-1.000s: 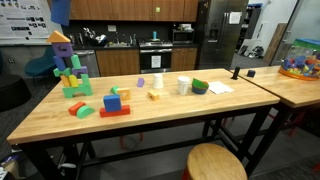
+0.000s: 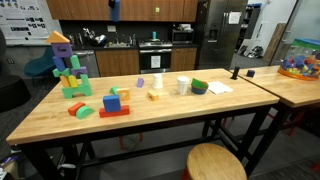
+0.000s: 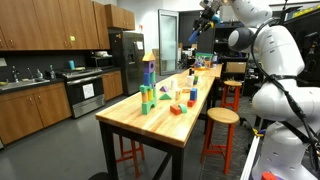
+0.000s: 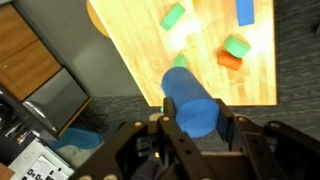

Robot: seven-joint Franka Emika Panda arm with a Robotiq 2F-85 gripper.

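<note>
A long blue cylinder (image 4: pixel 192 102) points away from my gripper, which is shut on it in the wrist view. In exterior view 1 only a blue piece (image 2: pixel 114 10) of it shows at the top edge, high above the table. Exterior view 2 has the gripper (image 3: pixel 209 15) at the upper right, the blue cylinder (image 3: pixel 194 34) hanging below it. A tower of blocks (image 2: pixel 70 72) stands at the table's left end, green blocks below and an orange piece with a purple arch higher up. Its top is apart from the held cylinder.
On the wooden table (image 2: pixel 180 110) a blue block (image 2: pixel 111 103) sits by a red block (image 2: pixel 115 113). A green half-round block (image 2: pixel 84 112), white cups (image 2: pixel 183 85) and a green bowl (image 2: pixel 199 87) stand about. The table's front right is clear.
In exterior view 1 the blue cylinder has moved rightward along the top of the view, from above the tower to right of it, and less of it shows. The tower and the table's blocks look unmoved.
</note>
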